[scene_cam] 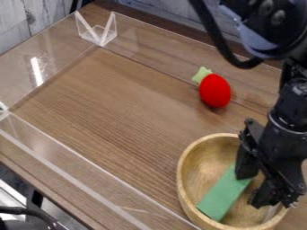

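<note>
My black gripper point(254, 163) is low over the tan bowl point(192, 175) at the bottom right, its fingers reaching down into it beside the green block point(222, 196). Whether it is open, shut or holding the block is hidden. A red object point(214, 90) with a pale green piece point(202, 76) behind it lies on the table point(102, 121), above the bowl.
The middle and left of the wooden table are mostly clear. A clear plastic object point(99, 29) stands at the back left edge. A dark cable or tube runs in the bottom left corner.
</note>
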